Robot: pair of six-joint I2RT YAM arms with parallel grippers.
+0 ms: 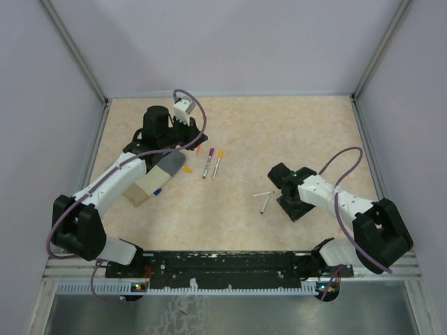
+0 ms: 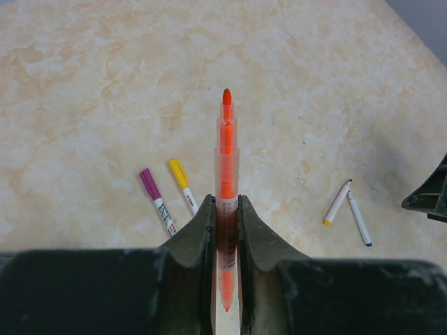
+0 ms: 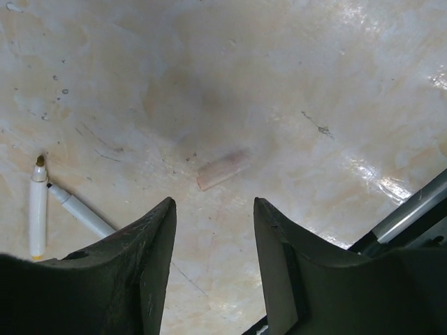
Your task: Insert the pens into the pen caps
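My left gripper is shut on an orange pen (image 2: 227, 146) held upright in the left wrist view, a clear cap round part of it. My right gripper is part open over the table, nothing between its fingers, with a faint translucent pink cap (image 3: 222, 169) lying just beyond its fingertips. Two white pens (image 3: 38, 209) (image 3: 84, 213) lie to the left in that view. A purple pen (image 2: 159, 202) and a yellow-ended pen (image 2: 183, 186) lie on the table. A small yellow cap (image 1: 187, 169) and a blue one (image 1: 157, 192) lie further left.
Grey and beige flat pieces (image 1: 147, 183) lie under the left arm. The table's middle and back (image 1: 251, 125) are clear. A dark rail runs along the front edge.
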